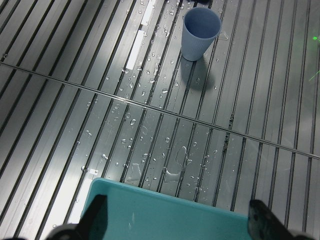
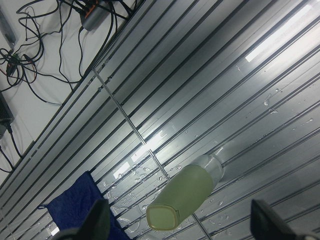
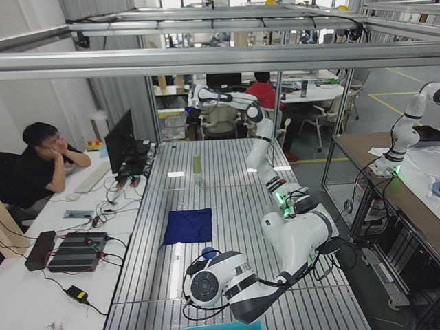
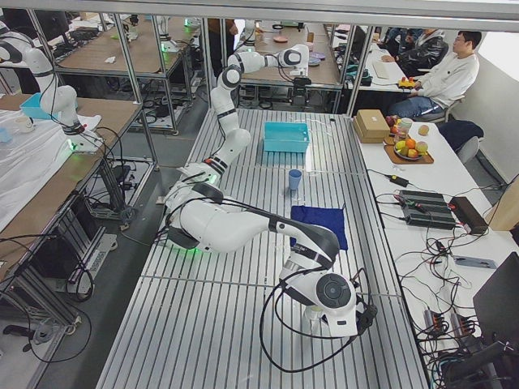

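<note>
A blue cup [image 1: 197,37] stands upright on the slatted metal table. Below it in the left wrist view is a teal bin [image 1: 160,212], with my left gripper above it, its fingers wide apart and open. In the right wrist view a bottle of pale green content [image 2: 182,195] is seen from above near a dark blue cloth [image 2: 75,205]; my right gripper is over them, open. The cloth lies flat beside the cup in the camera right view.
A side table [image 3: 82,289] with electronics, cables and a monitor runs along the bench, with a seated person. Much of the slatted table [image 4: 203,324] is bare, with water drops near the cup.
</note>
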